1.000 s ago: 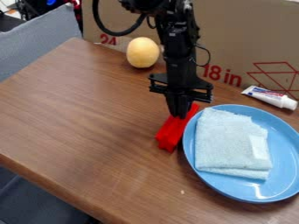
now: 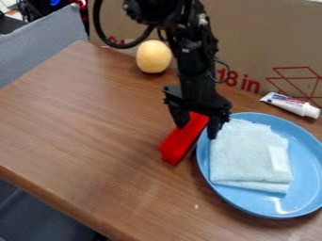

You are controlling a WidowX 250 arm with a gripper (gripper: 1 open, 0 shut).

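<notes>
My black gripper [image 2: 197, 125] is lowered over a red block [image 2: 176, 146], open, with its fingers around or just above the block's far end. The long red block lies on the wooden table just left of a blue plate [image 2: 270, 202]. A folded pale cloth [image 2: 249, 153] rests on the plate.
A yellow round object [image 2: 153, 56] stands at the back by a cardboard box [image 2: 270, 42]. A toothpaste tube [image 2: 291, 104] lies at the back right. The left part of the table [image 2: 75, 122] is clear, with its edge at the lower left.
The gripper has turned and its fingers now appear farther apart over the red block. The block appears shifted slightly left.
</notes>
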